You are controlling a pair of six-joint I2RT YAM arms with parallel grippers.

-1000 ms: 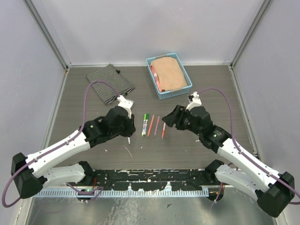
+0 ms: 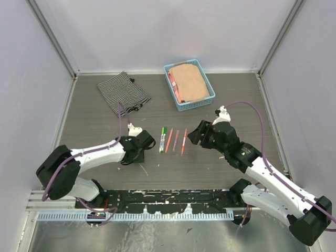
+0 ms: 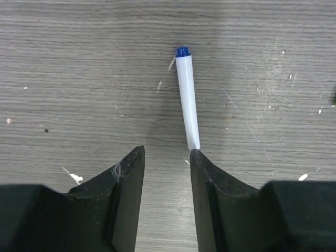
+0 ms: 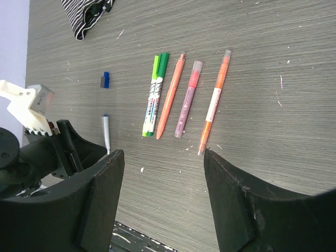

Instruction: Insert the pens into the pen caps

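A white pen point(image 3: 188, 102) with a blue tip end lies on the table in the left wrist view. Its lower end comes close to the right finger of my left gripper, which stands open and holds nothing. From the right wrist view, the same pen point(image 4: 106, 134) lies beside the left arm, and a short blue cap point(image 4: 105, 80) rests apart from it, farther back. My right gripper is open above bare table, right of the row of pens. In the top view, the left arm hides the white pen.
Two green-capped markers point(image 4: 155, 94), an orange pen point(image 4: 171, 95), a pink-purple pen point(image 4: 189, 98) and an orange-white pen point(image 4: 214, 102) lie side by side mid-table. Behind them stand a blue basket point(image 2: 196, 105) and a striped cloth bag point(image 2: 123, 93). The table's right side is clear.
The left arm has come down toward the table, its gripper shifting slightly toward the front. The right arm moved a little right. The pens have not moved.
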